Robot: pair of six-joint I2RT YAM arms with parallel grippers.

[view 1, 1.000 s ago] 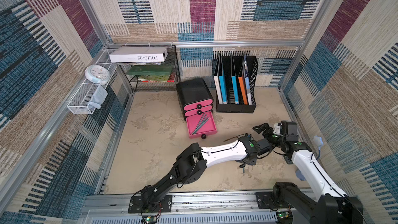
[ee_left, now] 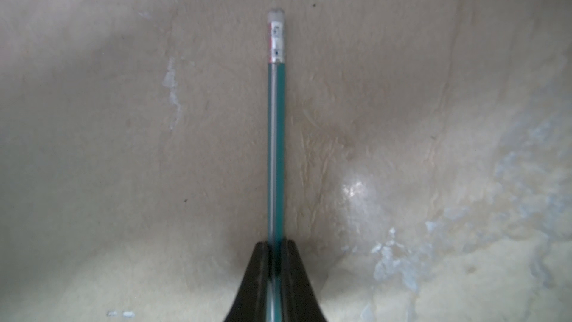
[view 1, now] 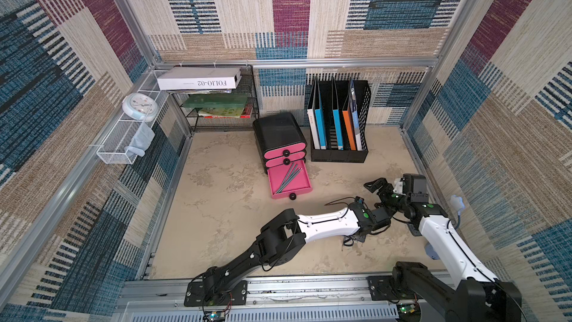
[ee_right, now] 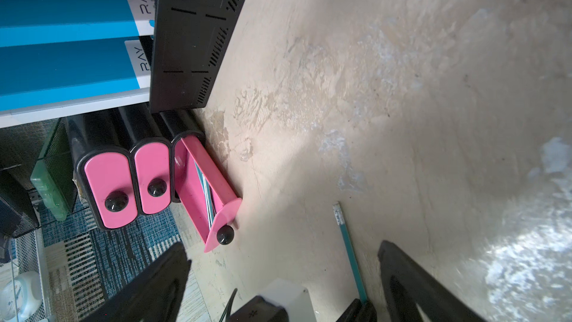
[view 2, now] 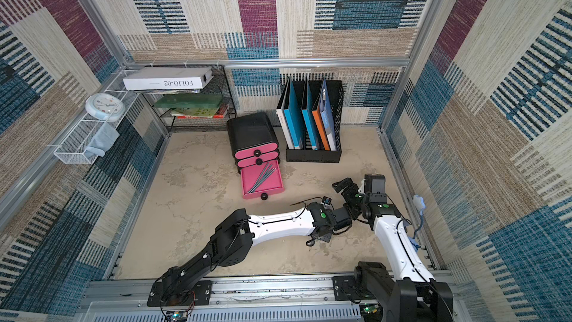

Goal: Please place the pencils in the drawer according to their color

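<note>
A teal-green pencil (ee_left: pixel 276 143) with a pale eraser end runs between the fingertips of my left gripper, and no clear gap shows on either side. How firmly it is pinched cannot be told. The same pencil (ee_right: pixel 351 250) appears in the right wrist view, its lower end hidden by the left fingers (ee_right: pixel 355 314). My right gripper stands open and empty, at the right of the table (view 1: pixel 370 186). Several pencils (view 1: pixel 289 179) lie in the pulled-out bottom pink drawer (view 1: pixel 301 189) of the black unit; two drawers above are closed.
A black file holder (view 1: pixel 339 155) with upright folders stands right of the drawer unit. A wire shelf (view 1: pixel 253 98) with a white folio box (view 1: pixel 199 78) is at the back left. The table left of the drawer unit is bare. Both arms' hands are close together.
My left arm has shifted slightly to the right and toward the front. The pencil's near end now shows less beneath the left hand. My right arm has barely moved, and the drawer is unchanged.
</note>
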